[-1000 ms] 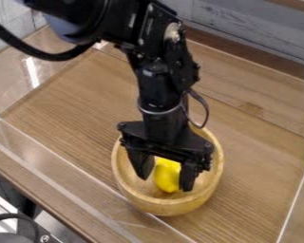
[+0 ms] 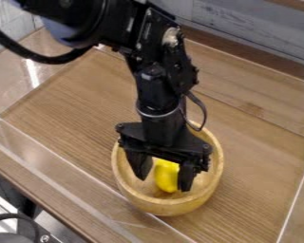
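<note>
My black gripper (image 2: 163, 171) reaches down into a tan round bowl (image 2: 200, 193) on the wooden table, its fingers open on either side of a yellow object (image 2: 166, 177) lying in the bowl. The upper part of that object is hidden behind the gripper body.
Bare wooden table (image 2: 53, 104) surrounds the bowl, with clear room to the left and right. A pale panelled wall rises at the back. The table's near edge runs along the lower left, with dark cables beyond it.
The gripper has shifted very slightly within the bowl since a second ago; otherwise little differs.
</note>
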